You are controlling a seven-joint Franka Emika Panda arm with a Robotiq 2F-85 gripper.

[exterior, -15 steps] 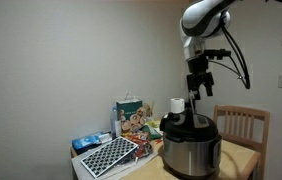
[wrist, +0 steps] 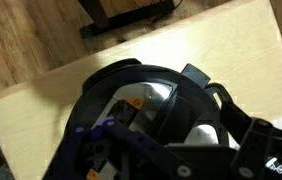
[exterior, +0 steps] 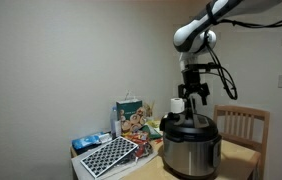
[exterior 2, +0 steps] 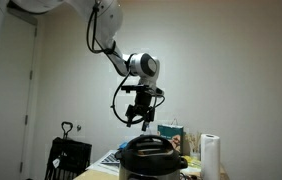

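A large pressure cooker (exterior: pixel 189 157) with a silver body and black lid (exterior: pixel 190 132) stands on the wooden table. In the second exterior view, the lid (exterior 2: pixel 151 160) looks closed, with a raised handle across its top. My gripper (exterior: pixel 194 97) hangs just above that lid, open, holding nothing that shows. From the wrist, the round black lid (wrist: pixel 101 82) fills the middle, with shiny panels and orange labels. Dark parts of my gripper cover its lower portion there. Whether the fingers touch the handle, I cannot tell.
A black perforated tray (exterior: pixel 109 157), a blue box (exterior: pixel 89 142) and a green-and-white bag (exterior: pixel 129 110) crowd the table's left side. Behind the cooker stand a paper towel roll (exterior 2: pixel 210 157) and a wooden chair (exterior: pixel 243 124).
My gripper has come down and a little left toward the cooker lid, turning as it moved. The cooker and the other items stay where they were.
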